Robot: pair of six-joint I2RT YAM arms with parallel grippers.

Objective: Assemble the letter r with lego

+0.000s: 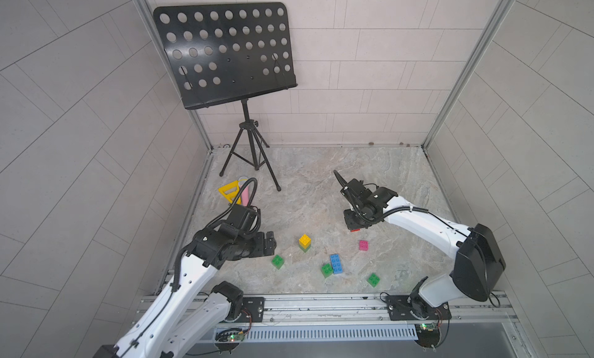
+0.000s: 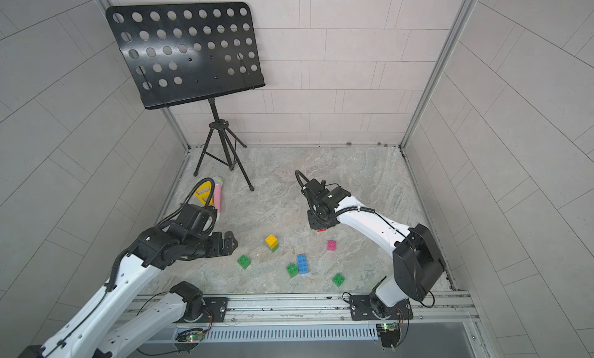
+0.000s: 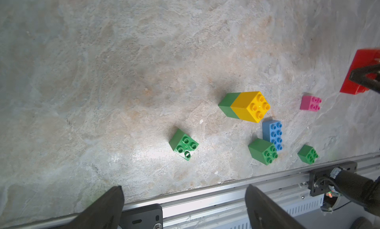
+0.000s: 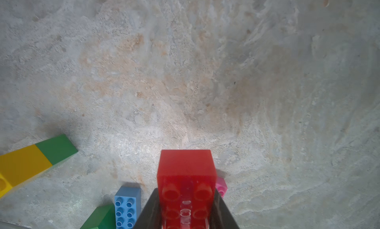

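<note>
In the right wrist view a red brick [image 4: 186,163] is held between the fingers of my right gripper, raised above the floor. My left gripper is open and empty, left of the bricks. A yellow brick [image 1: 305,239] sits on top of a green brick [image 4: 57,149], forming a small stack. A single green brick [image 3: 184,144] lies left of that stack. The blue brick [image 3: 272,134] touches or nearly touches another green brick [image 3: 262,151]. A pink brick [image 1: 363,245] and one more green brick [image 1: 373,279] lie farther right.
A black music stand [image 1: 247,126] rises at the back left. Near it lie a yellow object [image 1: 229,189] and a pink object [image 2: 217,194], partly behind my left arm. The floor's middle and back right are clear. A metal rail [image 1: 321,301] borders the front.
</note>
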